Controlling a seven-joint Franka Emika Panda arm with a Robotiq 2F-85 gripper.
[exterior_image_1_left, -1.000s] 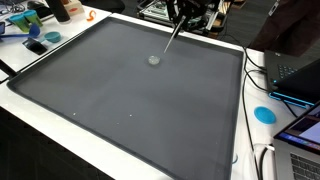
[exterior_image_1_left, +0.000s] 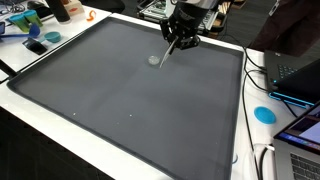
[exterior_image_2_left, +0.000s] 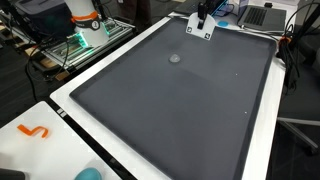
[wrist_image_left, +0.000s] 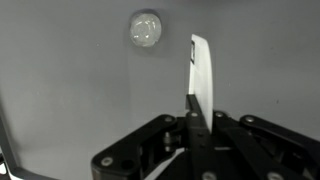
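A small round, clear or whitish disc (exterior_image_1_left: 154, 60) lies flat on the grey mat; the same disc (wrist_image_left: 146, 29) appears near the top of the wrist view, left of my gripper. My gripper is shut, with a flat white piece (wrist_image_left: 201, 75) sticking out from between its black fingers. Edge-on it looks thin in the wrist view, but in exterior view 2 the white piece (exterior_image_2_left: 202, 29) looks broad, with two dark spots. It hangs to one side of the disc and looks apart from it. Whether its lower edge touches the mat I cannot tell.
Most of the grey mat (exterior_image_1_left: 135, 100) is bare, bounded by a white table edge. A blue round lid (exterior_image_1_left: 265, 115) and laptops (exterior_image_1_left: 302, 125) stand at the right. Beyond the left corner are several small objects, among them a blue cup (exterior_image_1_left: 52, 37).
In exterior view 1 my gripper and the white piece have come lower in the picture, toward the mat's middle. The disc has stayed in place.
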